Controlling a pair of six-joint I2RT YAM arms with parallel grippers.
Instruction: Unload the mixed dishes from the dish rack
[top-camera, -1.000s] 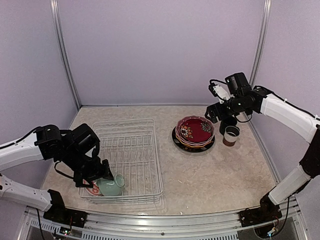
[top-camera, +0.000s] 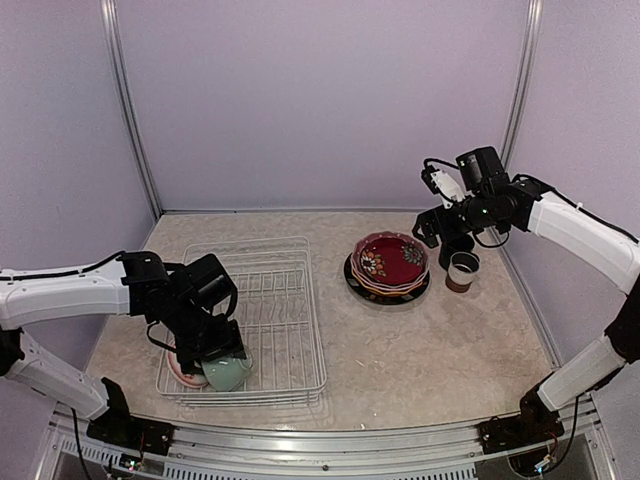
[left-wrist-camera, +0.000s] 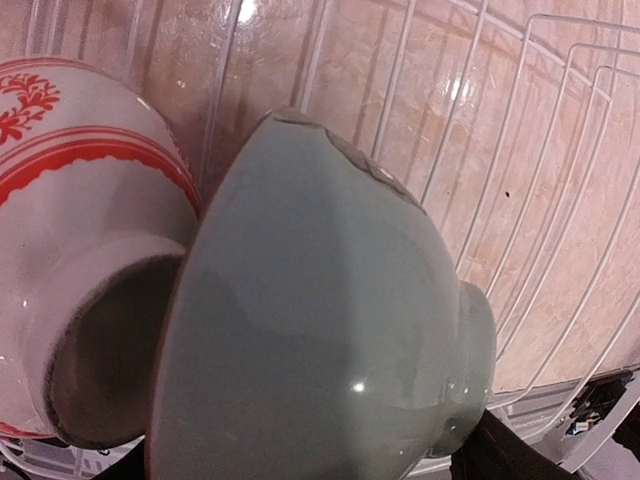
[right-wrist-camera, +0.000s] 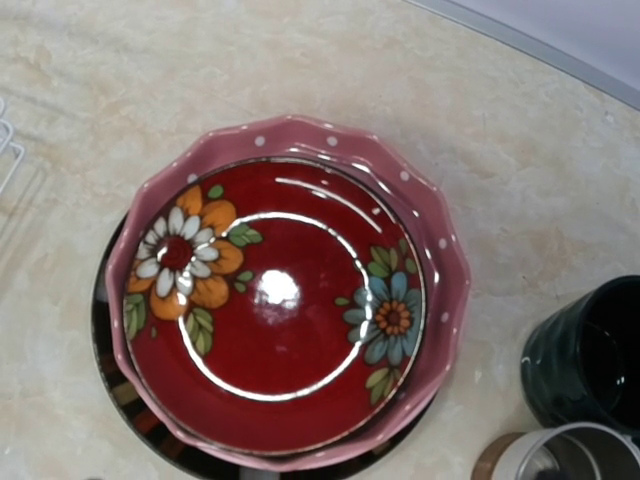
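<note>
A pale green bowl (top-camera: 228, 374) stands on its side in the front left corner of the white dish rack (top-camera: 322, 345). Beside it is a white bowl with red patterns (left-wrist-camera: 60, 170), mostly covered by my arm from above. My left gripper (top-camera: 213, 358) is over the green bowl, its fingers apart on either side; in the left wrist view their dark tips sit at the bottom edge, and whether they touch it cannot be told. My right gripper (top-camera: 430, 228) hangs open and empty near the stacked plates (top-camera: 391, 262), above the table's right side.
The stack has a red flowered plate (right-wrist-camera: 285, 350) on top, a pink scalloped dish (right-wrist-camera: 450, 270) beneath, and a black plate lowest. A dark green cup (right-wrist-camera: 560, 360) and a white-and-brown cup (top-camera: 462, 272) stand right of it. The table's front middle (top-camera: 400, 360) is clear.
The left gripper has moved rightward over the green bowl, covering more of it from above. The bowl looks turned slightly. The right arm has hardly moved.
</note>
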